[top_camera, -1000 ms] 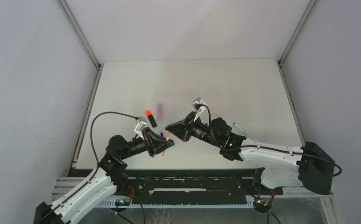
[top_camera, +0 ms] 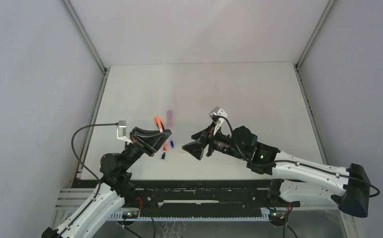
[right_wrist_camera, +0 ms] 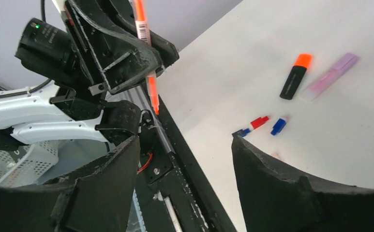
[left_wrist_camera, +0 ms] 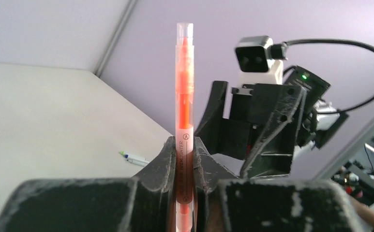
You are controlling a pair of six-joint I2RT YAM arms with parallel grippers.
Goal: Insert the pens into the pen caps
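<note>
My left gripper is shut on an orange highlighter. In the left wrist view the highlighter stands upright between the fingers, with a clear cap over its upper end. From the right wrist view, the lower end of the highlighter shows a bare orange tip. My right gripper is open and empty, a short way to the right of the left one. Below lie a red cap, a blue cap and another small blue piece, partly behind a right finger.
Further back lie an orange-and-black marker and a purple highlighter. A pale pen with a green end rests on the table at the right side. The table's far half is bare.
My two grippers have drawn apart: the left went left and back with the highlighter, the right moved right. The right fingers went from shut to open. Small red and blue pieces have come into sight.
</note>
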